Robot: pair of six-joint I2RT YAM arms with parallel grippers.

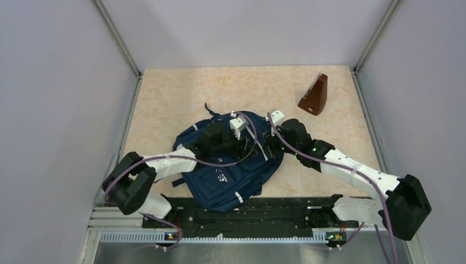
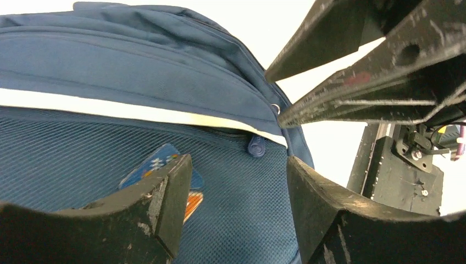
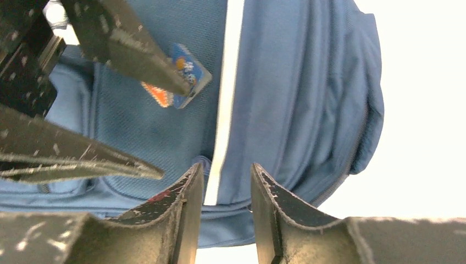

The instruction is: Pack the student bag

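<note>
A navy backpack point(image 1: 220, 179) lies flat on the table, with a white strip point(image 3: 225, 126) along a zipped seam and a dark zipper pull point(image 2: 256, 146) beside it. A small colourful patch point(image 3: 187, 71) shows through the bag's mesh. Both grippers are over the bag's upper right part. My left gripper is open, with nothing held between its fingers. My right gripper is part open above the strip, near the pull; nothing is clearly held. Each wrist view also shows the other gripper's dark fingers close by.
A brown wedge-shaped object point(image 1: 313, 96) stands at the back right of the table. The back left of the table and the area just right of the bag are clear.
</note>
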